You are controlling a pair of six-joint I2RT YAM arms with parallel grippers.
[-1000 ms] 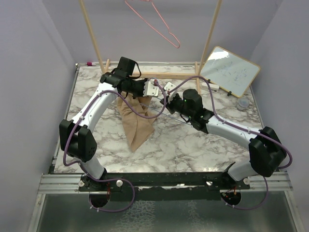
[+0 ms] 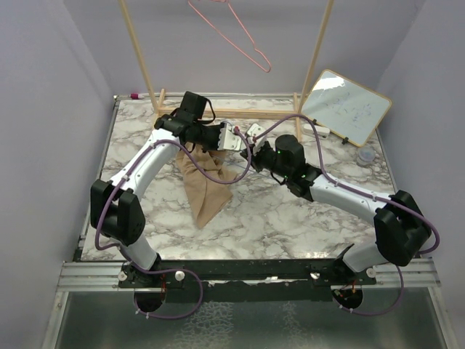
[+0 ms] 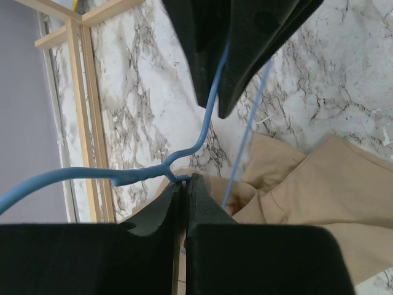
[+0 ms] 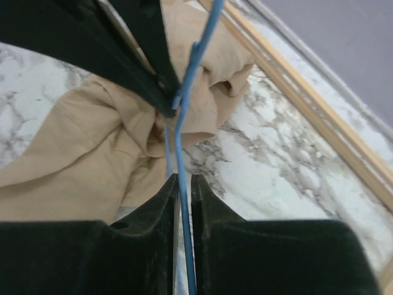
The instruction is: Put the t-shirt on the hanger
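Note:
The beige t-shirt (image 2: 203, 193) lies crumpled on the table beneath both arms. Over it, my left gripper (image 2: 232, 138) and right gripper (image 2: 254, 145) meet almost tip to tip. A blue wire hanger (image 4: 183, 203) runs through the right wrist view, crossing the shirt. In the left wrist view the same hanger (image 3: 73, 173) crosses the left fingertips, which are shut on it. The right gripper's fingers sit close around the hanger's wire; whether they grip it is unclear.
A pink hanger (image 2: 254, 47) hangs high at the back between wooden posts (image 2: 320, 43). A whiteboard (image 2: 345, 102), a small jar (image 2: 366, 155) and a white block stand at the right. The front right of the table is clear.
The left arm has shifted very slightly toward the front. The right arm and the shirt look almost unchanged.

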